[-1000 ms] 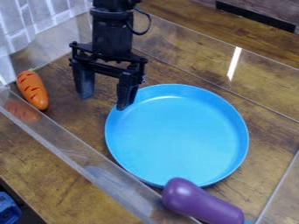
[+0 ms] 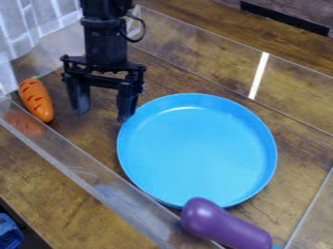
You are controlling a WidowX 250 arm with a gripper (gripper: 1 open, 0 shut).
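My black gripper (image 2: 101,95) is at the upper left over the wooden surface, its two fingers spread apart with nothing visible between them. An orange carrot (image 2: 35,97) lies just left of it. To the right and in front is a large blue plate (image 2: 196,154), empty. A purple eggplant (image 2: 224,223) lies at the bottom right, near the front edge of the plate.
A clear plastic wall (image 2: 97,185) runs diagonally across the lower left. A blue object (image 2: 7,231) shows at the bottom left corner beyond it. The wood at the back and right is mostly clear.
My gripper has shifted left, toward the carrot. The carrot, plate and eggplant look unmoved.
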